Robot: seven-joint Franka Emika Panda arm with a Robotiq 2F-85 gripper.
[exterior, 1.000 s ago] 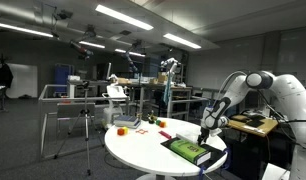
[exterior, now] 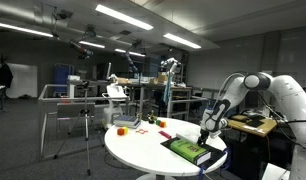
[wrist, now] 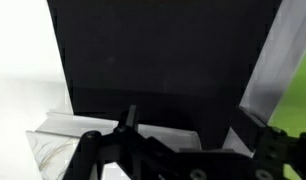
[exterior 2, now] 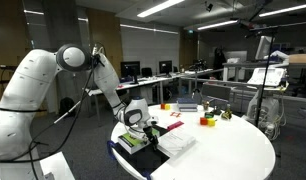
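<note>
My gripper is open in the wrist view, its dark fingers apart at the bottom edge, with no object clearly between them. A flat black panel (wrist: 158, 55) fills most of that view, and a green surface (wrist: 296, 95) shows along the right. In exterior view 1 the gripper (exterior: 204, 141) hangs low by a green and black box (exterior: 186, 150) near the table's right edge. From exterior view 2, the white gripper body (exterior 2: 143, 132) hides part of the box. Whether the fingertips touch anything, I cannot tell.
Beside the black area lies a white book (exterior 2: 179, 146). A red object (exterior 2: 175, 125) and several coloured blocks lie farther across the round white table (exterior 2: 228, 150). The table's broad outer side is clear. A small stack of books sits at the back.
My arm and gripper have shifted slightly near the box. The box and other table objects look unmoved.
</note>
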